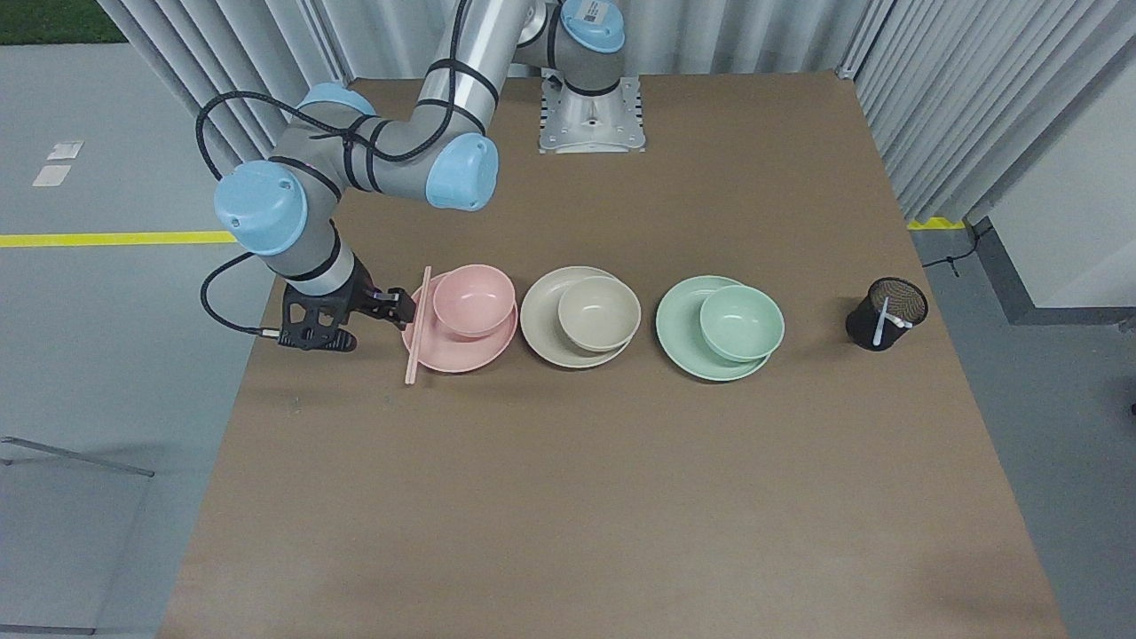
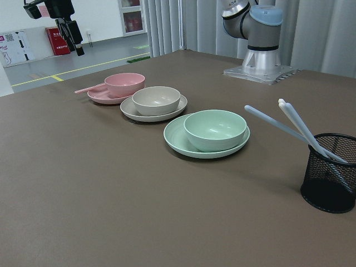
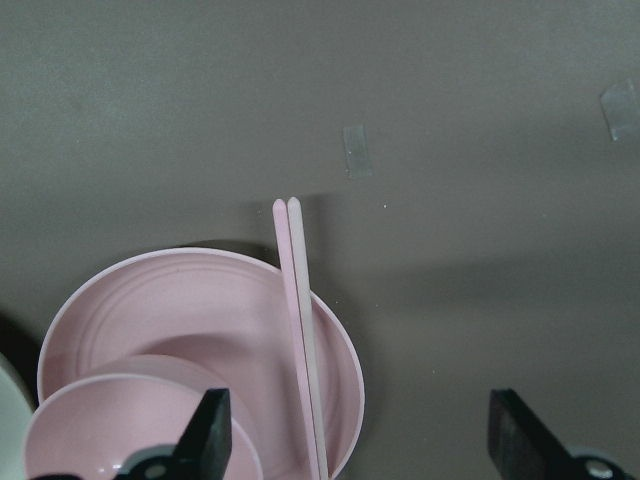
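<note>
My gripper is open, hovering over the left end of the row of dishes. The pink chopsticks (image 1: 418, 325) (image 3: 304, 335) lie side by side across the left of the pink plate (image 1: 469, 353) (image 3: 270, 300), which also carries a pink bowl (image 1: 475, 298) (image 3: 120, 420). In the wrist view the chopsticks run between the two fingers, below them, with nothing held. In the left view the gripper (image 2: 75, 47) hangs well above the table.
A cream bowl (image 1: 598, 312) on its plate and a green bowl (image 1: 741, 319) on its plate stand to the right. A black mesh cup (image 1: 873, 330) with white sticks is at the far right. The table's front half is clear.
</note>
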